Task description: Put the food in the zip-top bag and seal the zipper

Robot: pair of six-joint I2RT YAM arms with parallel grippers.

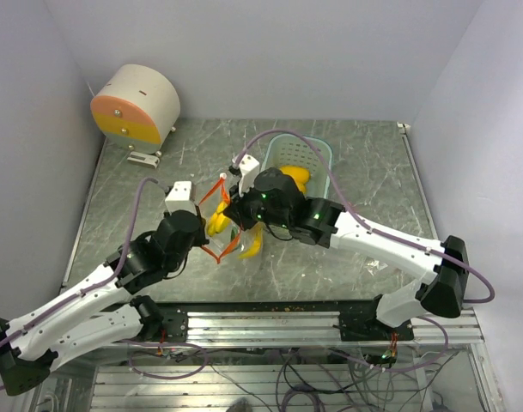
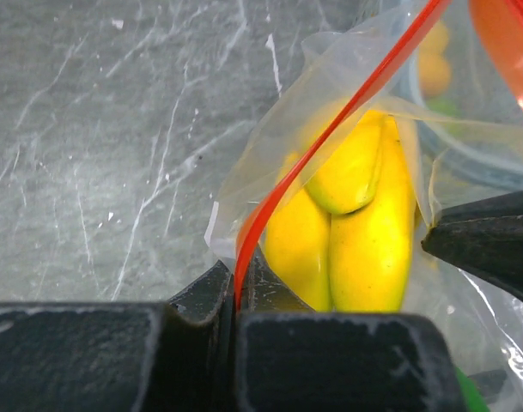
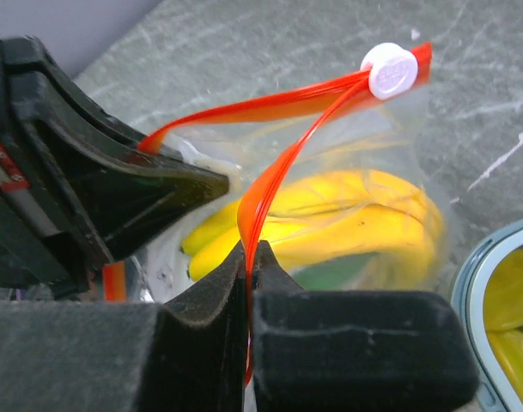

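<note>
A clear zip top bag with a red zipper (image 3: 274,103) and white slider (image 3: 390,70) stands open, holding yellow bananas (image 3: 347,232) and something green. My left gripper (image 1: 198,219) is shut on the bag's rim at the left, the red strip running between its fingers in the left wrist view. My right gripper (image 1: 237,213) is shut at the other side of the opening, with the red strip at its fingertips in the right wrist view.
A teal-rimmed basket (image 1: 321,150) with yellow food (image 1: 294,176) stands behind the right arm. A cream and orange container (image 1: 132,107) sits at the back left. The grey tabletop (image 1: 373,172) is clear at the right.
</note>
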